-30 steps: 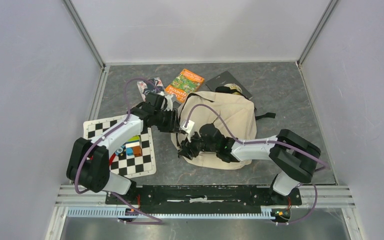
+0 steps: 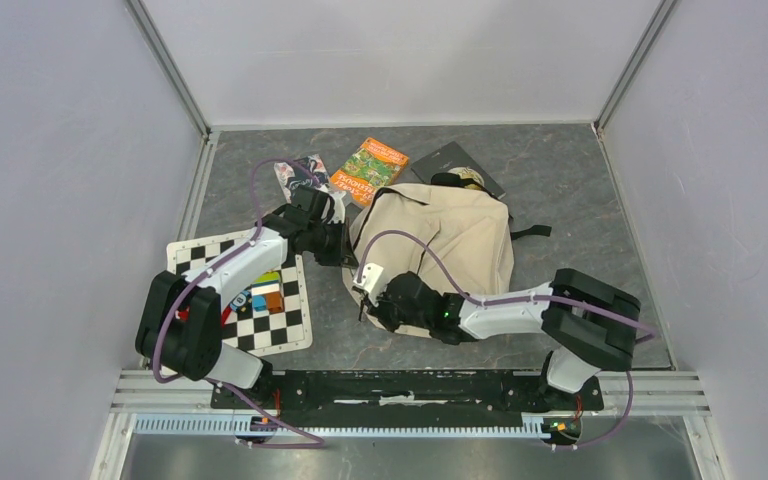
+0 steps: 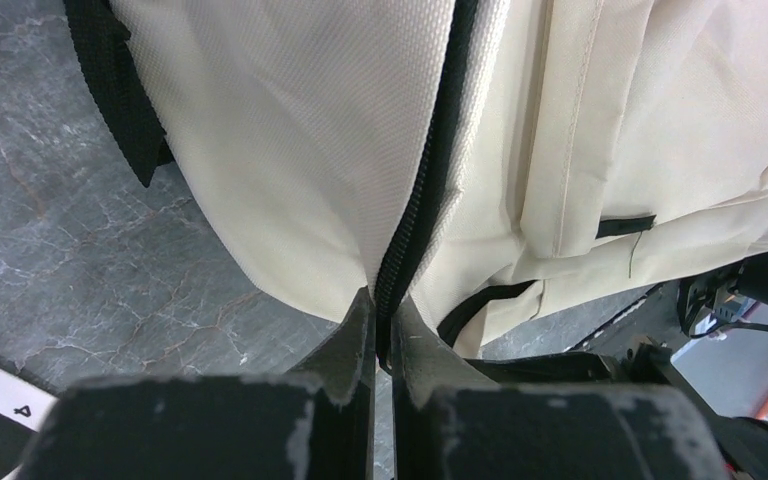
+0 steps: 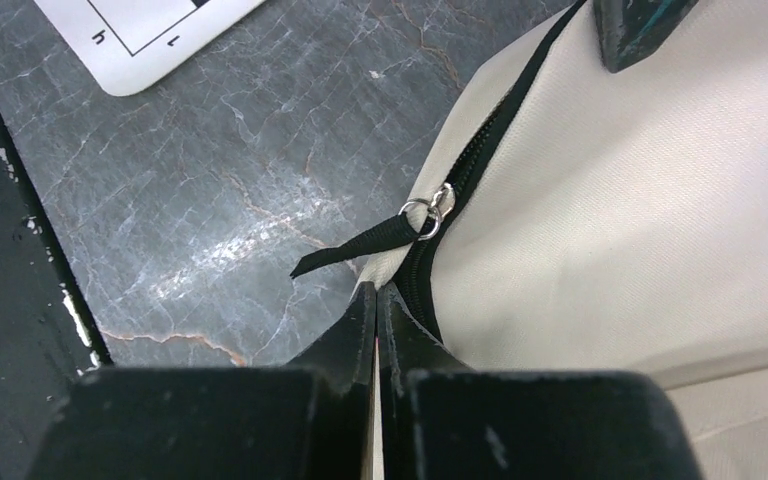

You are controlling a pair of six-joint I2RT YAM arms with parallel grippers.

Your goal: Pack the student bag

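The cream bag (image 2: 470, 240) lies on the grey floor of the work area. In the left wrist view my left gripper is shut on the black zipper edge (image 3: 420, 190) of the bag's side. In the right wrist view my right gripper is shut at the cream fabric beside the zipper's lower stretch, just below the metal zipper pull (image 4: 438, 208) with its black ribbon (image 4: 355, 247); nothing clearly shows held between its fingertips.
A checkered board (image 2: 290, 325) with small coloured items lies at left. An orange book (image 2: 368, 170), a patterned book (image 2: 295, 172) and a dark folder (image 2: 450, 160) lie behind the bag. Floor at the right is clear.
My right gripper has moved slightly toward the front and right along the bag's left edge. The left gripper holds nearly the same place, a little lower than a second ago.
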